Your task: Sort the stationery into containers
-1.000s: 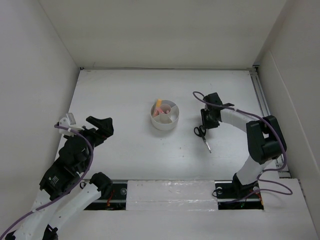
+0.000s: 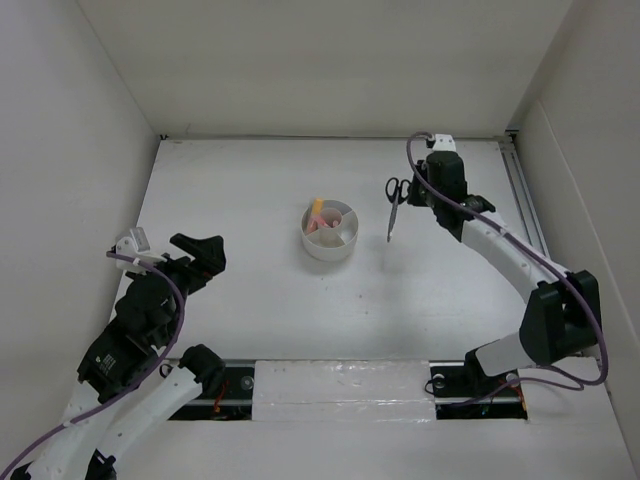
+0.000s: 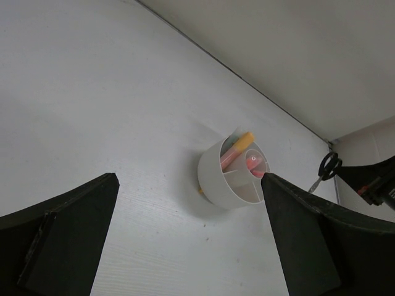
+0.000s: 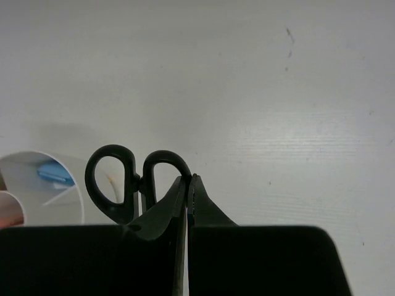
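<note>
Black-handled scissors (image 2: 394,196) hang above the table's right side in the top view, blades pointing down. My right gripper is shut on one handle loop of the scissors (image 4: 128,182); the blades are hidden in the right wrist view. A round white divided container (image 2: 329,250) stands to the left of the scissors. Inside it lean a pink item with a yellow end (image 3: 237,147) and other pink pieces; something blue (image 4: 54,172) also shows in one compartment. At the left, my left gripper stands open with nothing between its fingers.
Bare white table (image 2: 220,310) surrounds the container on all sides. Pale walls (image 2: 320,70) close off the back and both sides. A purple cable (image 2: 530,250) runs along the right arm.
The right gripper has closed on a scissors handle and lifted the scissors off the table, moving up and toward the back. The left arm looks almost unmoved.
</note>
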